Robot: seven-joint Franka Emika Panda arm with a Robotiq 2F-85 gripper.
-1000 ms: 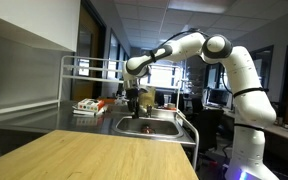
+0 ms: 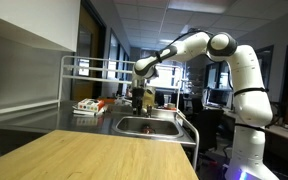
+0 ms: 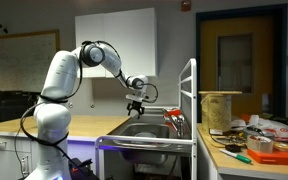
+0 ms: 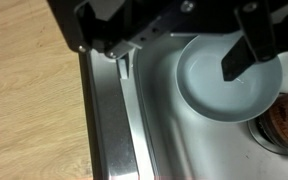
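Note:
My gripper is open above the sink, with a gap between its two dark fingers. A pale round bowl or plate (image 4: 209,95) lies in the sink, partly covered by the right finger (image 4: 246,50). To its right is a reddish-brown object (image 4: 285,118) by a round metal ring, cut off by the frame edge. In exterior view 1 the gripper (image 2: 137,104) hangs near the left side of the sink (image 2: 169,128). Exterior view 2 has the gripper (image 3: 134,105) over the basin too; the pale round bowl can be made out below it there.
A bare wooden counter (image 2: 94,155) adjoins the sink. White rails (image 3: 191,95) rise beside the basin. Past them, a side table holds a large tan cylinder (image 3: 216,110) and a red box (image 3: 272,152). A rack of red and white items (image 2: 89,106) stands behind.
In exterior view 1 the arm's wrist and gripper have shifted slightly to the right. The sink and counter look the same.

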